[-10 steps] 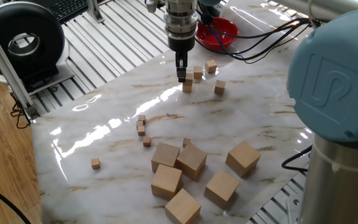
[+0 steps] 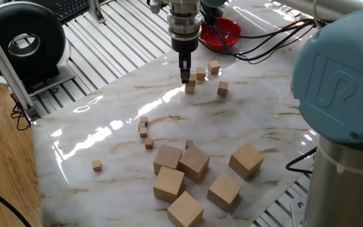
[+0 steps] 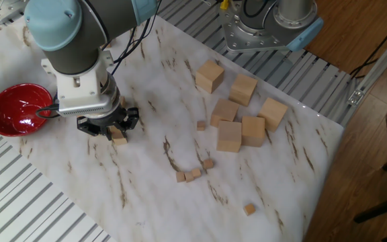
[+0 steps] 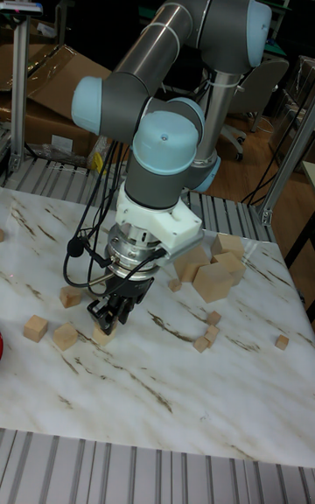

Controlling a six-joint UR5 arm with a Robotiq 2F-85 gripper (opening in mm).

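My gripper [image 3: 117, 132] points down over a small wooden cube [image 3: 119, 138] on the marble table. In exterior view 1 the dark fingers [image 2: 185, 74] appear side-on, just above and beside that cube [image 2: 190, 89]. A bit of wood shows higher up beside the fingertips; whether it is a second cube on top is unclear. Exterior view 3 has the cube [image 4: 102, 335] right under the fingertips, partly covered by them. How far apart the fingers stand, and whether they touch wood, is hidden. Similar cubes [image 2: 214, 67] [image 2: 200, 74] [image 2: 222, 88] stand close by.
Behind the gripper sits a red bowl [image 2: 220, 34], near trailing cables. Several large wooden blocks [image 2: 195, 164] are grouped toward the robot's base side. Tiny cubes [image 2: 143, 132] lie mid-table, one alone [image 2: 97, 166] farther off. Bare marble separates these groups.
The gripper has shifted very slightly, to the right in exterior view 1. All cubes and blocks stay where they were.
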